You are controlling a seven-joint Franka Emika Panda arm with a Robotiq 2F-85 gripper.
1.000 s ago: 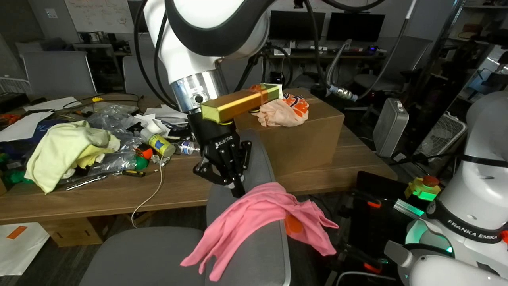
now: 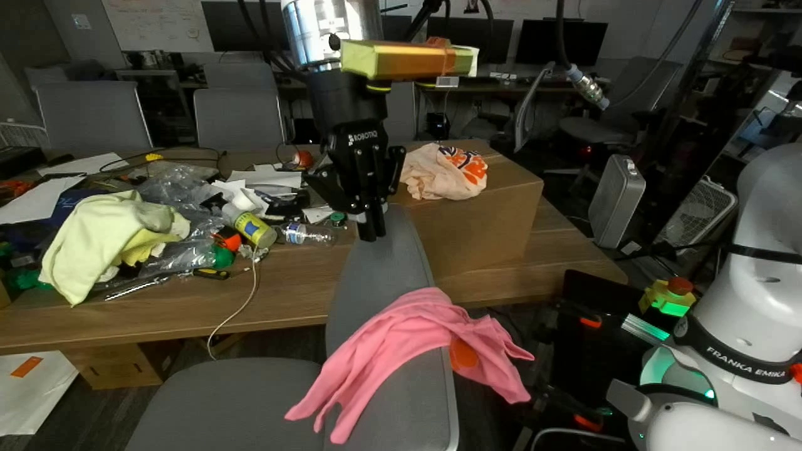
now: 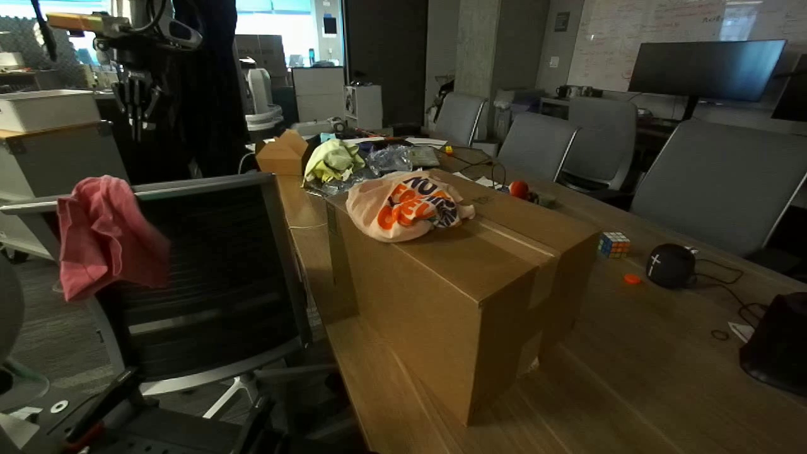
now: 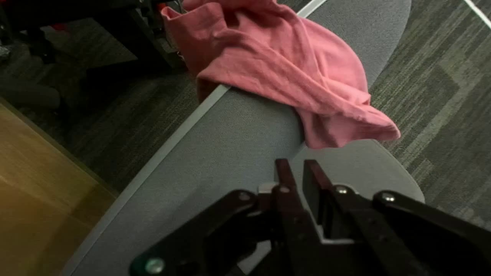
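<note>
A pink cloth [image 2: 421,331] lies draped over the top edge of a grey chair's backrest [image 2: 391,259], its ends hanging down on both sides. In the wrist view the cloth [image 4: 276,59] fills the upper middle, apart from my gripper. A narrow gap shows between the fingers, with nothing in it. From exterior view 1, my gripper [image 2: 369,232] points down above the far part of the backrest, clear of the cloth. Exterior view 2 shows the gripper [image 3: 137,125] in the air above the chair, and the cloth [image 3: 110,238] hanging over the backrest's left part.
A large cardboard box [image 2: 481,225] stands on the table beside the chair, with a pale printed cloth [image 2: 443,173] on top. A yellow cloth [image 2: 113,233], a bottle [image 2: 306,233] and other clutter crowd the table's left.
My gripper has risen away from the pink cloth, from close beside it to well above the backrest. The cloth looks the same on the chair.
</note>
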